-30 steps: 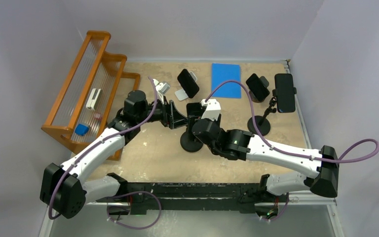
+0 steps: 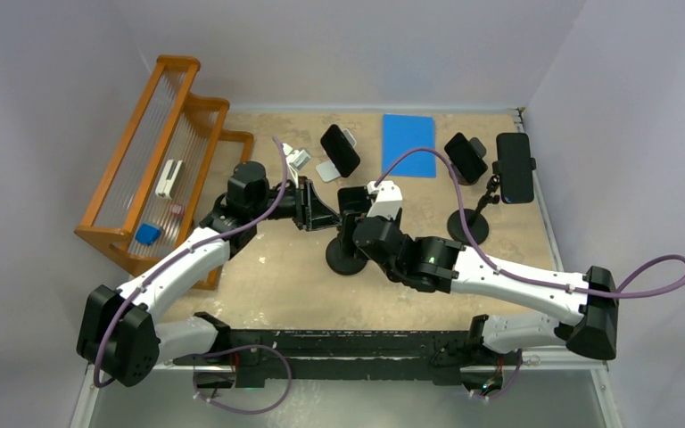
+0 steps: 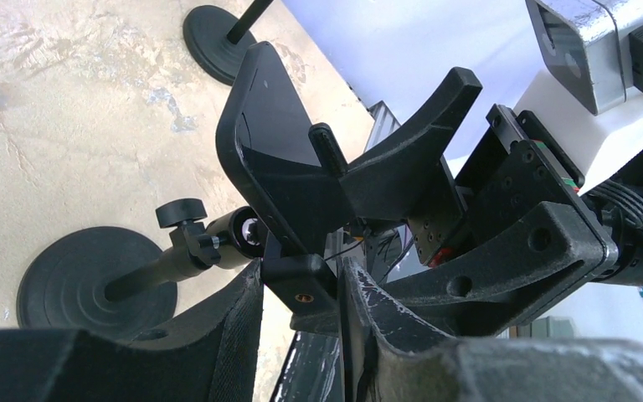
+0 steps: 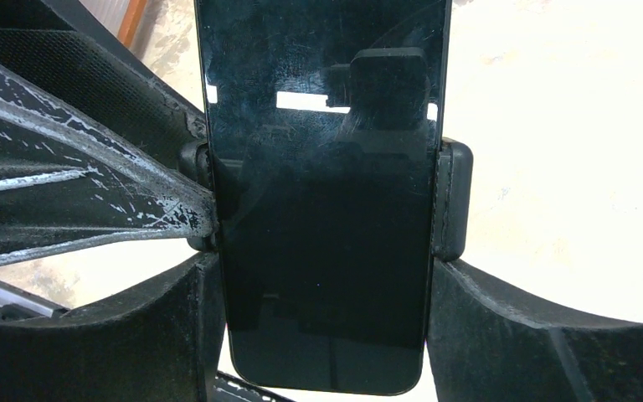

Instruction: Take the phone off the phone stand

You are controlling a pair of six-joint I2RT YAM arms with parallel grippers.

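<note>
A black phone [image 4: 326, 193] sits in the clamp [image 4: 456, 201] of a black stand, whose round base [image 2: 346, 260] rests on the table. In the left wrist view, my left gripper is shut on a black end block [image 3: 303, 289] of that clamp. One left finger [image 4: 159, 193] also shows beside the phone in the right wrist view. My right gripper is part open around the phone's lower part, with a finger close to each long edge. Whether those fingers press on the phone cannot be made out.
A second stand with a phone [image 2: 515, 168] is at the right. Smaller propped phones [image 2: 340, 152] stand at the back, either side of a blue sheet [image 2: 408, 145]. A wooden rack [image 2: 178, 116] occupies the left. The table's front is clear.
Both arms have shifted very slightly rightward in the top view. The stand and phone look unmoved.
</note>
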